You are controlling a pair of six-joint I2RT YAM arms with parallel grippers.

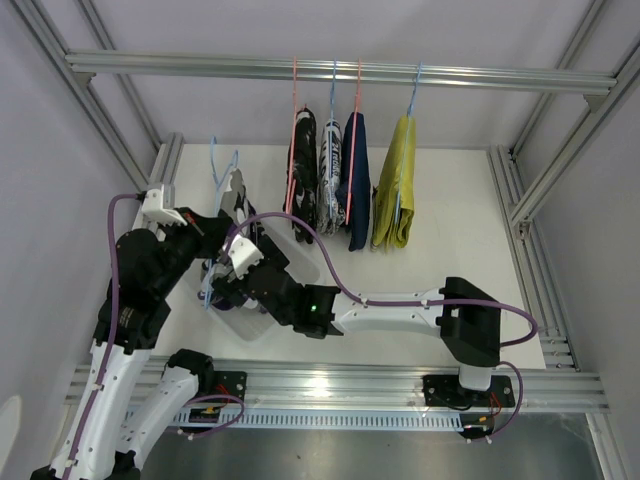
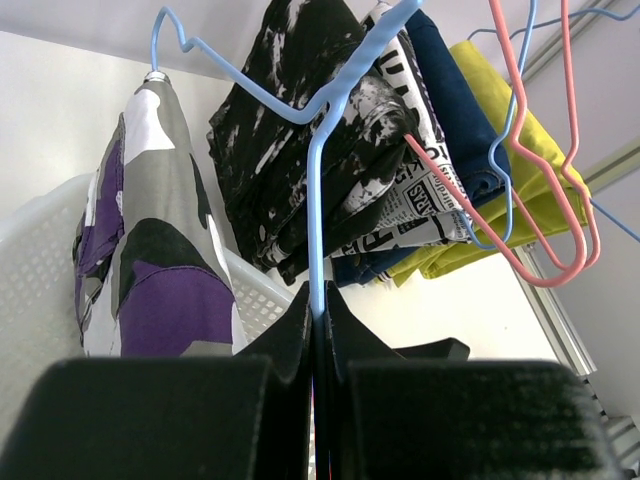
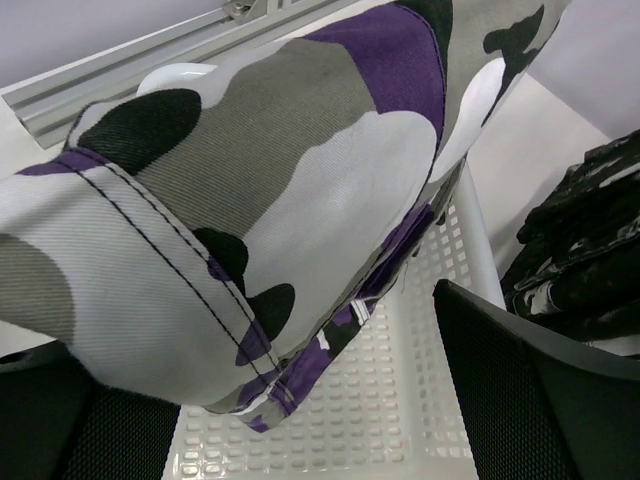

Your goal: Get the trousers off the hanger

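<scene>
Grey, white and purple camouflage trousers hang on a light blue hanger over a white basket; in the right wrist view their cloth point(image 3: 300, 200) fills much of the frame. My left gripper is shut on the hanger's thin blue bar, which runs down between its fingers. My right gripper is open beside the lower part of the trousers, with cloth lying toward its left finger. In the top view both grippers are close together at the left, partly hiding the trousers.
Several other garments point(image 1: 395, 180) hang on the rail point(image 1: 450, 78): black patterned, printed, navy and yellow. The white basket point(image 3: 380, 390) lies beneath the trousers. The board is clear at the right.
</scene>
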